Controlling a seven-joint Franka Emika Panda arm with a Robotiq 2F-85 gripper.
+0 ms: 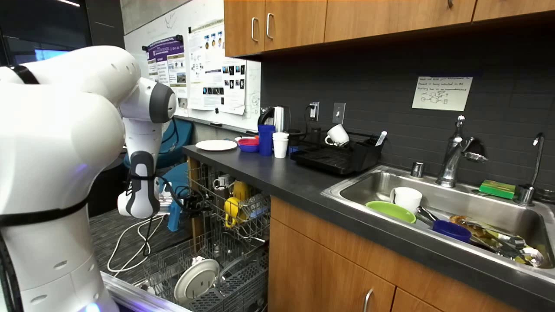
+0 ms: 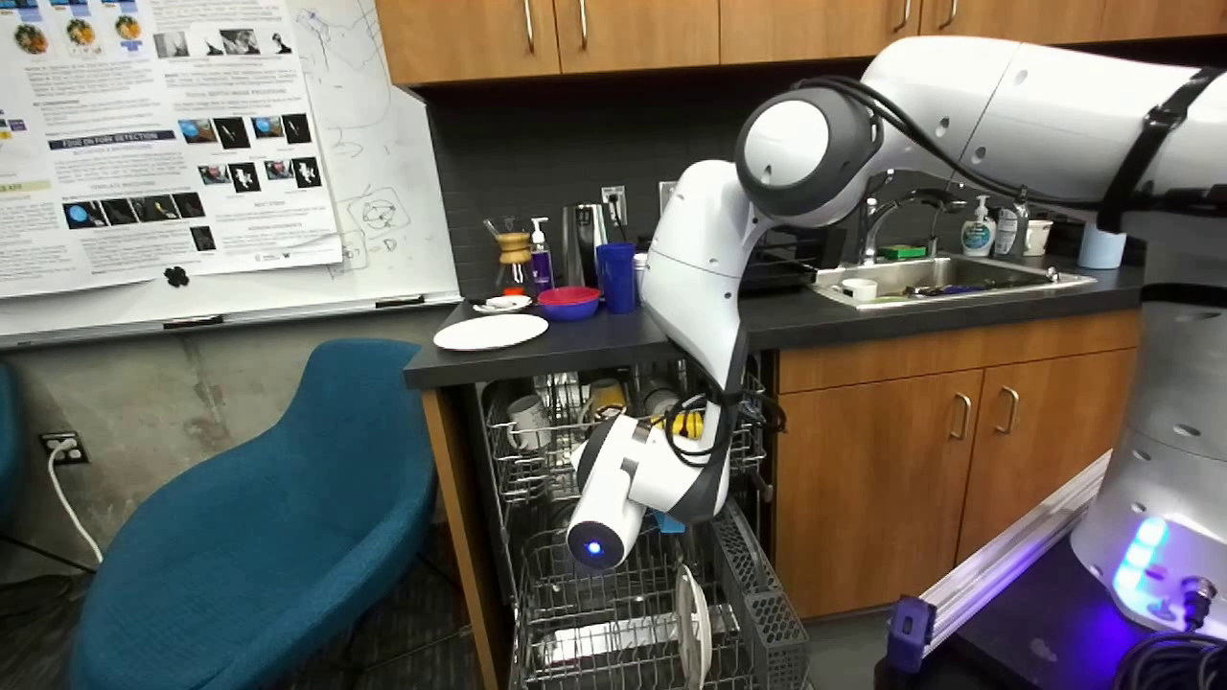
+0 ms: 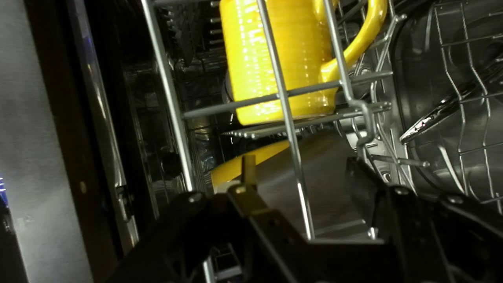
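Note:
At the front of the dishwasher's upper rack [image 1: 249,221], my gripper points inward with its fingers [image 3: 248,172] apart. In the wrist view a rack wire [image 3: 292,141] runs up through the gap between them. Beyond that wire is a dark grey curved surface [image 3: 320,160] with a yellow edge, partly hidden; I cannot tell whether the fingers touch it. A glossy yellow mug [image 3: 278,56] sits behind the wires above the fingertips, its handle to the right. In exterior view 2 the arm largely hides the gripper.
A white mug [image 2: 529,424] stands at the rack's left. Below, the lower rack [image 2: 610,609] holds a plate [image 1: 197,281]. The countertop [image 1: 249,166] overhangs the upper rack. A blue chair [image 2: 265,529] stands left of the dishwasher in exterior view 2.

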